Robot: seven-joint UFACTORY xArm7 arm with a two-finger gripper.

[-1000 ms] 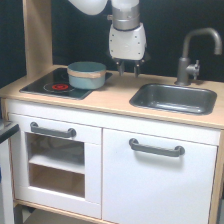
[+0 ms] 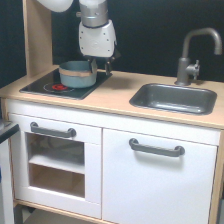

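Note:
A white robot arm reaches down from the top left, its dark gripper at the right side of a teal pot. The pot sits on the black cooktop over part of a red ring. Whether the fingers grip the pot is too small to tell.
A steel sink with a tall tap is on the right of the wooden counter. The middle of the counter is clear. Below are white cupboard doors with grey handles.
The arm has moved left, from over the counter to beside the pot. The pot sits further left on the cooktop than before.

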